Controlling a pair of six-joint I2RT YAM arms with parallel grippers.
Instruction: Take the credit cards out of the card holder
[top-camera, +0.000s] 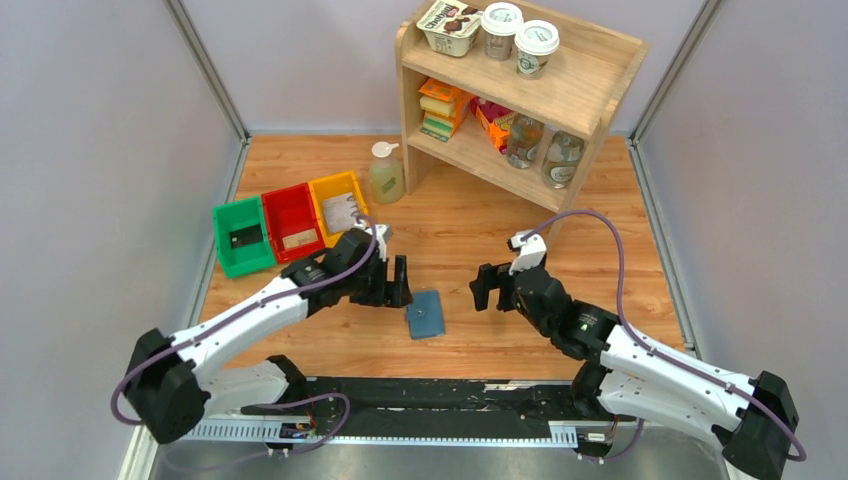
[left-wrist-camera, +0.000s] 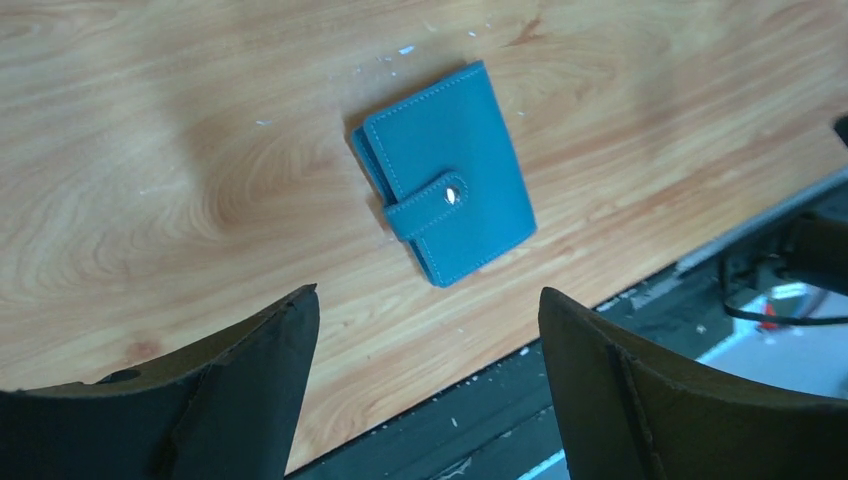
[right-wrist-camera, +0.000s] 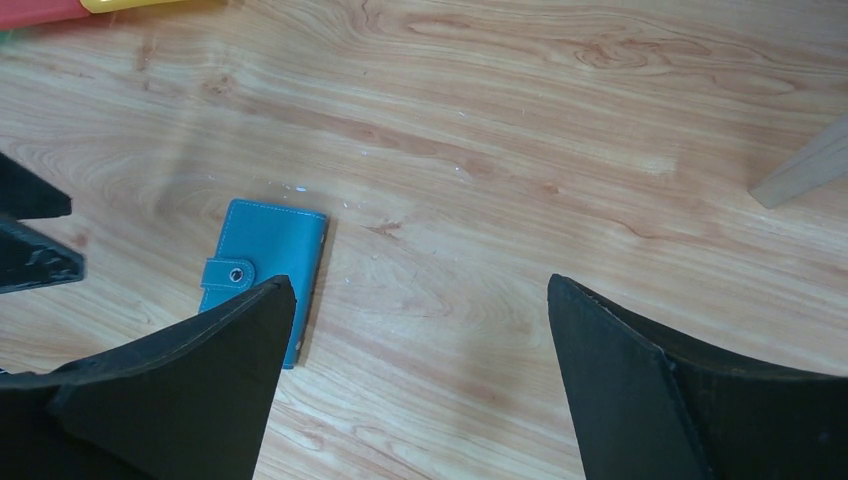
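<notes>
A blue card holder (top-camera: 425, 315) lies closed on the wooden table, its snap strap fastened; it shows centred between the fingertips in the left wrist view (left-wrist-camera: 470, 180) and lower left in the right wrist view (right-wrist-camera: 270, 240). No cards are visible. My left gripper (top-camera: 385, 290) hovers just up and left of it, fingers apart with nothing between them (left-wrist-camera: 428, 295). My right gripper (top-camera: 490, 285) stands open and empty to the right of the holder, above the table (right-wrist-camera: 420, 285).
Green (top-camera: 238, 260), red (top-camera: 288, 210) and yellow (top-camera: 355, 225) bins sit at the back left, a soap bottle (top-camera: 386, 180) beside them. A wooden shelf (top-camera: 570, 75) with cups, packets and glass bottles stands at the back right. Bare table surrounds the holder.
</notes>
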